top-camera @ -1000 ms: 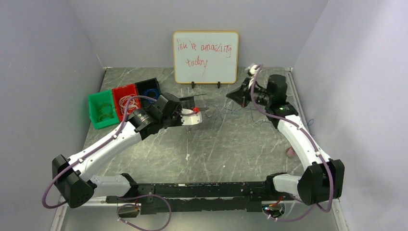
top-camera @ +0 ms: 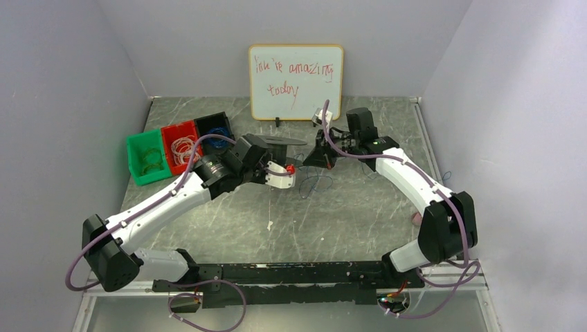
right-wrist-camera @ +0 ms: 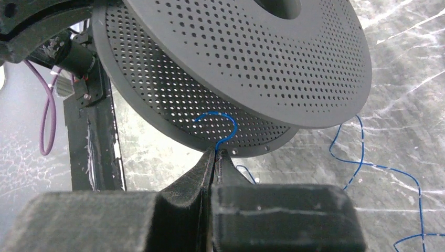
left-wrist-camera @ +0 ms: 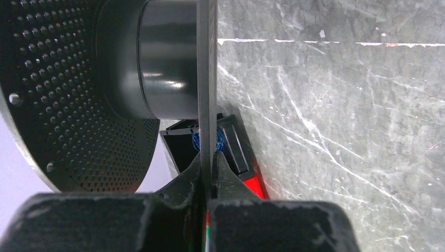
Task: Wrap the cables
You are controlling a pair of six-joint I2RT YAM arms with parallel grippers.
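Observation:
A dark grey spool (left-wrist-camera: 120, 63) with two perforated flanges hangs over the table. My left gripper is shut on the edge of one spool flange. In the right wrist view the spool (right-wrist-camera: 252, 68) lies just ahead of my right gripper. Its fingers are closed with the blue cable (right-wrist-camera: 227, 136) between their tips; a short curved end sticks out in front of the lower flange. More of this thin blue cable (right-wrist-camera: 391, 168) trails loosely across the table. From above, the right gripper (top-camera: 305, 164) is close beside the spool's right side.
At the back left stand a green box (top-camera: 131, 160), a red box (top-camera: 165, 144) and a black box (top-camera: 210, 117), each with coiled cable inside. A whiteboard (top-camera: 297, 104) stands at the back. The front middle of the table (top-camera: 304, 228) is clear.
My right gripper has moved left, up to the spool, and slowed there. The left arm has shifted slightly right with the spool, whose flanges now show at a different angle.

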